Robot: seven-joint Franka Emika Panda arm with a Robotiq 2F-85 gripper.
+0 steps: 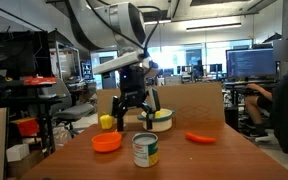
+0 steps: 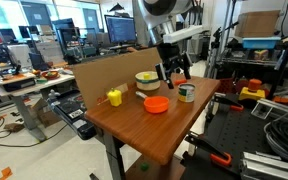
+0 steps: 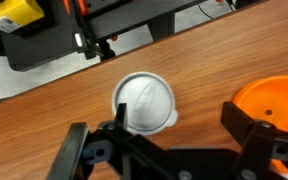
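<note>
Over the table hangs my gripper, open, with nothing between its fingers. A tin can with a worn label stands upright just below and slightly right of it. From above, in the wrist view, the can appears as a pale round shape ahead of the spread fingers. An orange bowl sits to the can's left, and part of that bowl shows at the wrist view's right. In the second exterior view, the gripper is above and close to the can.
Behind stand a pale pot and a yellow object. A red elongated item lies on the right. A cardboard panel borders the table's back. Bare wood is free at the front right.
</note>
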